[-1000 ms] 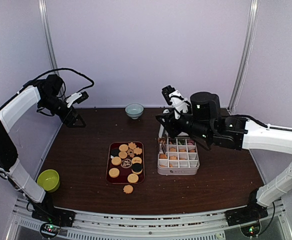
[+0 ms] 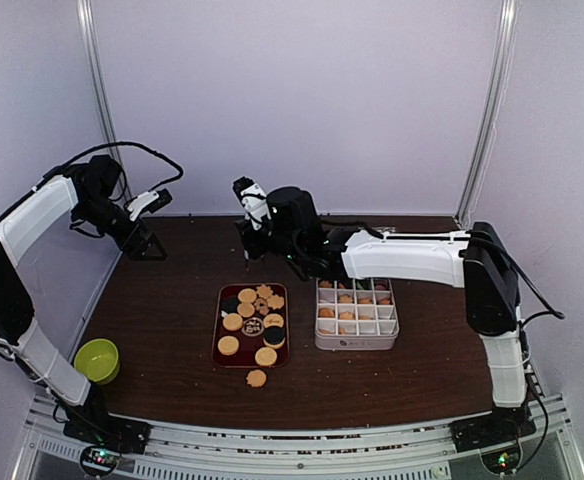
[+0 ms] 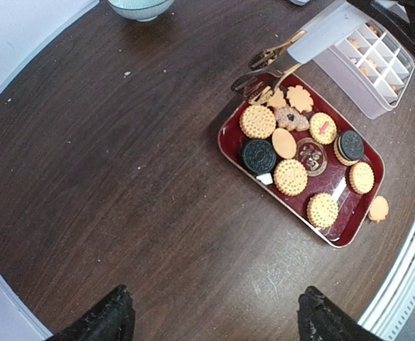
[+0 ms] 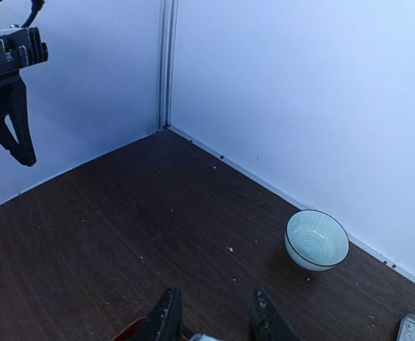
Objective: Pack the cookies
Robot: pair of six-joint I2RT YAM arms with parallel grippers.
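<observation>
A dark red tray [image 2: 219, 352] holds round, flower-shaped and dark sandwich cookies; a lone cookie [image 2: 256, 379] lies just below it. Right of it stands the compartment box [image 2: 356, 340], with cookies in some cells. My right gripper [image 2: 252, 242] hangs above the tray's back, shut on metal tongs [image 3: 268, 71], whose ends are over the cookies at the tray's upper edge in the left wrist view. My left gripper [image 2: 144, 244] is raised at the left, apart from the tray, its fingers spread with nothing seen between them.
A pale blue bowl [image 4: 317, 240] stands at the back, hidden behind my right arm in the top view. A yellow bowl [image 2: 97, 361] sits at front left. The table's left middle is clear.
My right arm has swung left from over the compartment box to over the tray, carrying the tongs. The left gripper has shifted very slightly. The cookies look unmoved.
</observation>
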